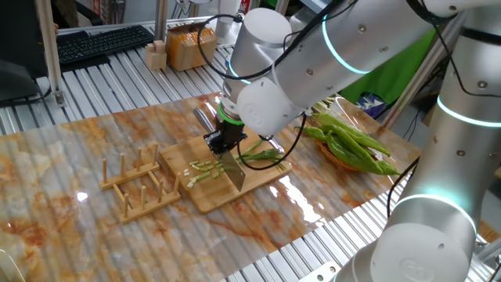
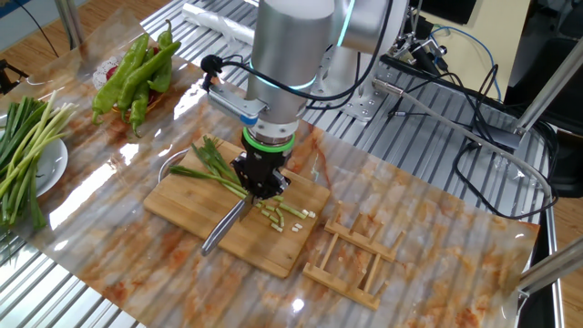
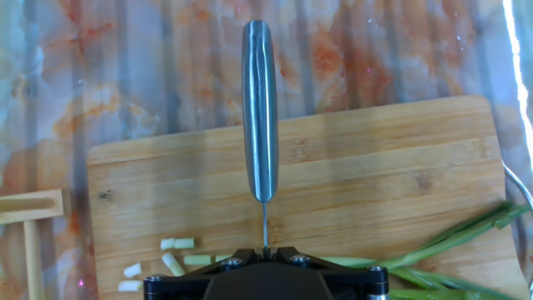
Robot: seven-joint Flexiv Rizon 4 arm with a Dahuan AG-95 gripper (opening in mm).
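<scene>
My gripper (image 1: 226,146) is shut on a knife with a broad metal blade (image 1: 234,171). In the wrist view, the knife's silver handle (image 3: 260,108) points away from the fingers, which grip thin metal just past it. The blade stands on edge over a wooden cutting board (image 2: 187,202), among green onions. Whole green stalks (image 3: 433,254) lie to one side of the blade, and short cut pieces (image 3: 177,243) to the other. Whether the edge touches the board or a stalk cannot be made out. The blade itself is hidden behind my gripper in the wrist view.
A wooden peg rack (image 1: 146,193) stands close beside the board. Green peppers (image 2: 137,80) fill a basket, and more green onions (image 2: 32,150) rest on a white plate (image 2: 53,162). Bare marbled tabletop (image 1: 63,227) lies around the rack.
</scene>
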